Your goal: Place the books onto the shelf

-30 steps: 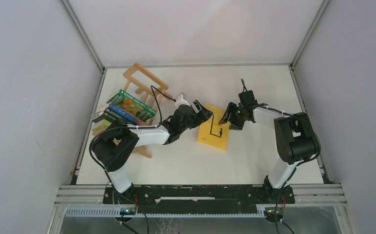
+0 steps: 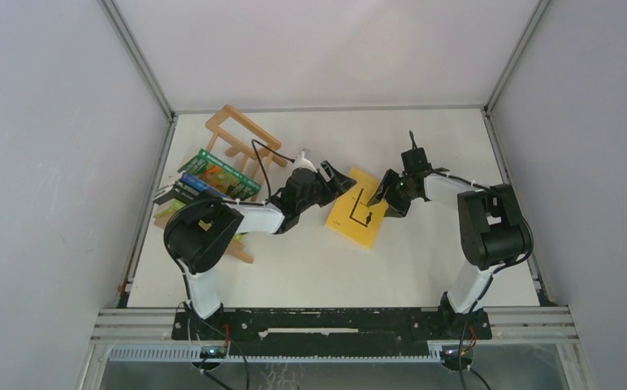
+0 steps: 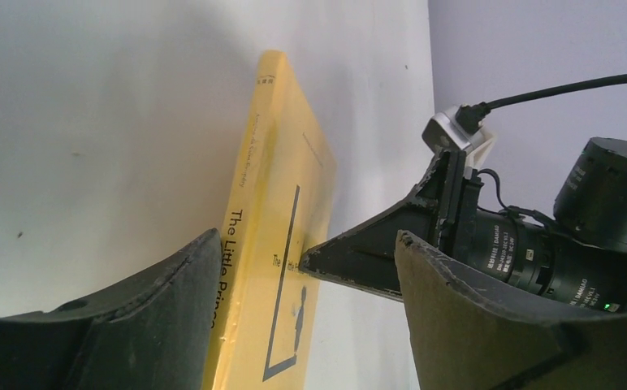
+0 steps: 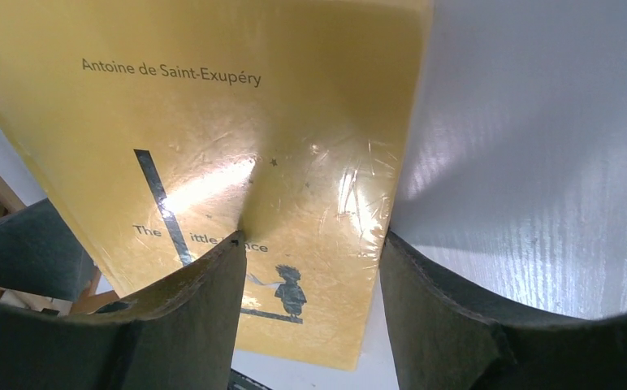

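Observation:
One yellow book, "The Little Prince" (image 2: 357,218), lies with its cover up near the middle of the table, turned at an angle. To its left, my left gripper (image 2: 340,178) is open; in the left wrist view the book's spine (image 3: 241,219) runs between the spread fingers, with the hold not closed. On the opposite side is my right gripper, its fingers also apart. One of its fingers (image 4: 213,301) is over the cover, the other beside the book's right edge. Whether that second finger reaches under the edge cannot be seen.
A wooden rack (image 2: 245,126) at the left holds a green book (image 2: 221,175), a blue one (image 2: 202,185) and others, partly behind my left arm. Bare table lies at the front, the back and the right.
The yellow book has turned clockwise, its far end shifting right and its near end left. My right gripper has moved slightly right; the left arm has shifted a little.

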